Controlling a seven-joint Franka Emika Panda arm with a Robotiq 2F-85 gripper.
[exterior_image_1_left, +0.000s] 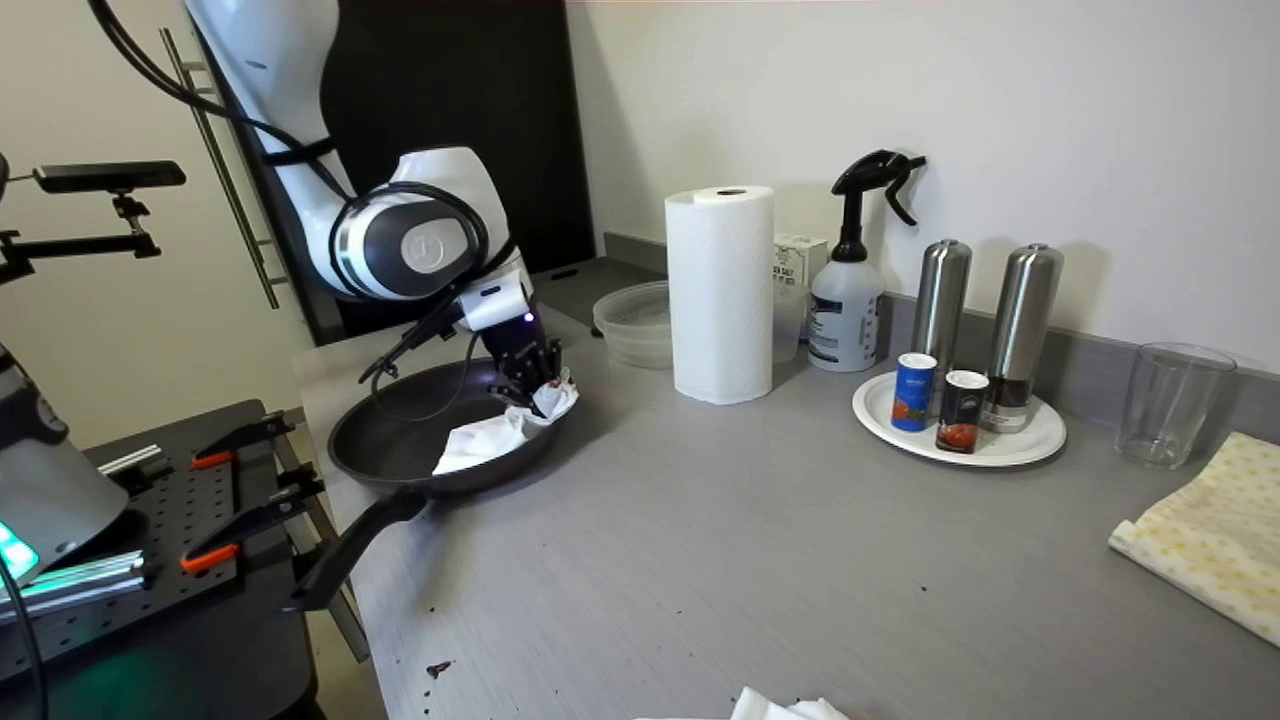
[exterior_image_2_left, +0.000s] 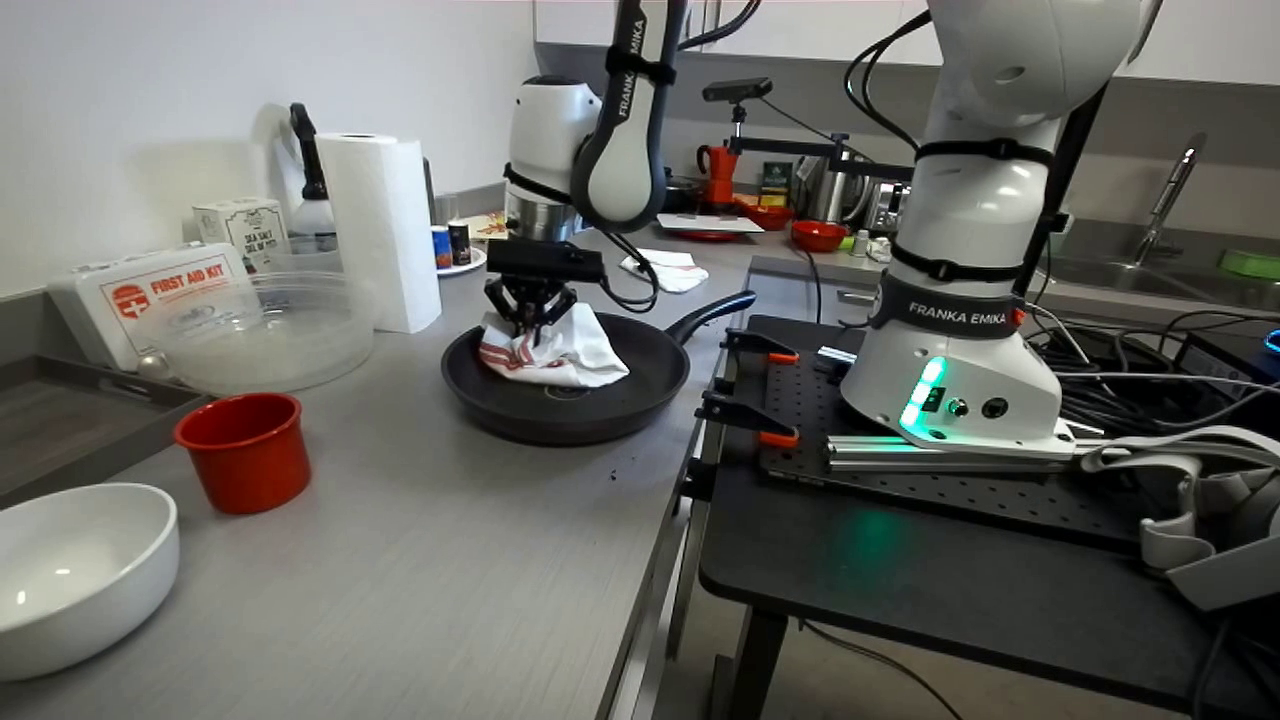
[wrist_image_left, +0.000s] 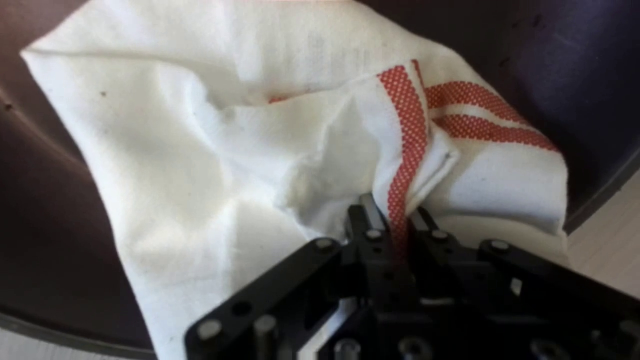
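A white cloth with red stripes (wrist_image_left: 240, 150) lies crumpled inside the black frying pan (exterior_image_2_left: 504, 414). My gripper is shut on a striped fold of it, which shows pinched between the fingers. In exterior view 2 the gripper (exterior_image_2_left: 528, 330) points down into the pan, with the cloth (exterior_image_2_left: 582, 348) spreading toward the handle side. From exterior view 1, the cloth (exterior_image_1_left: 486, 440) rests over the pan's floor and right inner wall; the gripper (exterior_image_1_left: 522, 390) is low near that wall. The pan handle (exterior_image_1_left: 360, 546) sticks out past the counter edge.
Right of the pan stands a paper towel roll (exterior_image_1_left: 720, 294). Farther along are a spray bottle (exterior_image_1_left: 843, 314) and a white plate (exterior_image_1_left: 1020, 446) with shakers and grinders. A red cup (exterior_image_2_left: 246, 456) and white bowl (exterior_image_2_left: 84, 576) sit on the counter. Its middle (exterior_image_1_left: 744, 528) is clear.
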